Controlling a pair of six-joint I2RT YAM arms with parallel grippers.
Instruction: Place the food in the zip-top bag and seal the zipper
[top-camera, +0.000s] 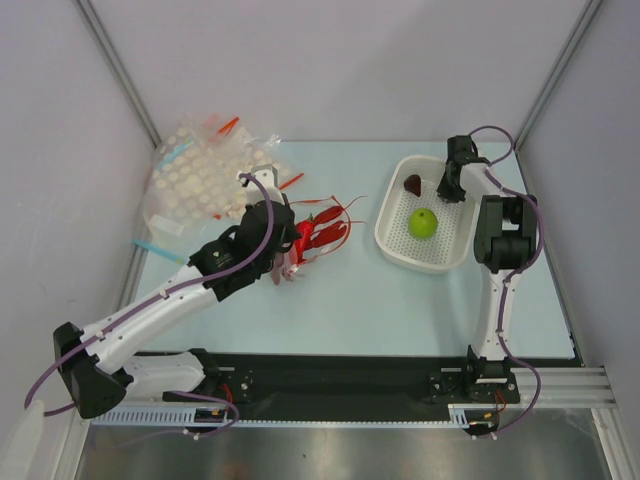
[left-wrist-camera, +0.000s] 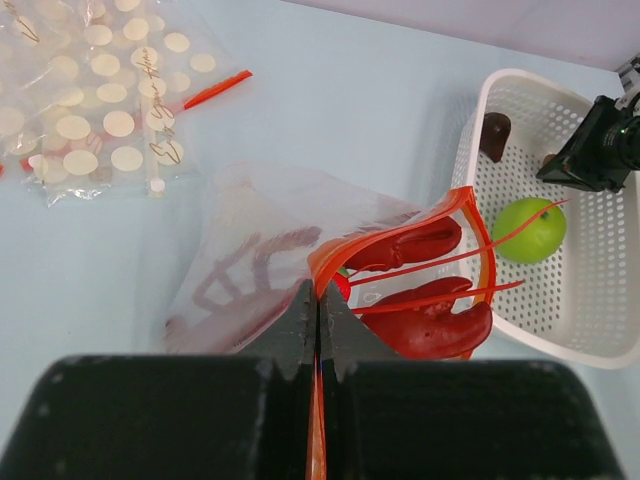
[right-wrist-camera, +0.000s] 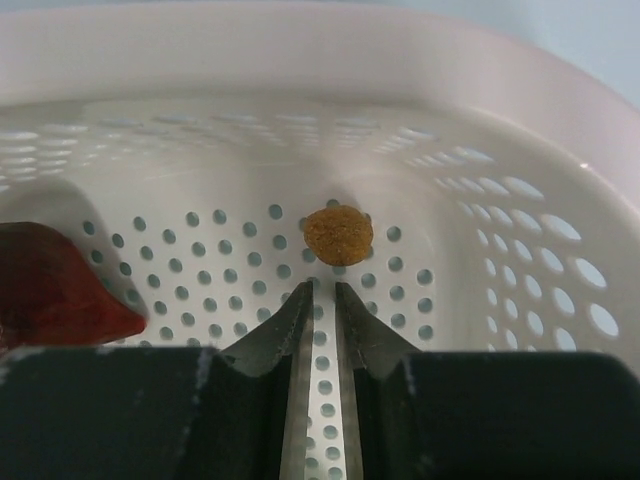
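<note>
My left gripper is shut on the orange-edged rim of the open zip top bag (left-wrist-camera: 240, 280), which contains red toy food (left-wrist-camera: 425, 325). Inside the white basket (top-camera: 398, 245) are a green apple (top-camera: 423, 223) and a dark red piece (top-camera: 412, 184). My right gripper is down in the basket, fingertips close together just short of a small brown nugget (right-wrist-camera: 338, 235); whether they grip anything is unclear.
Flat dotted bags (top-camera: 200, 180) with coloured sliders lie at the back left. The front middle of the table is clear. The basket stands at the right, with my right arm over its edge.
</note>
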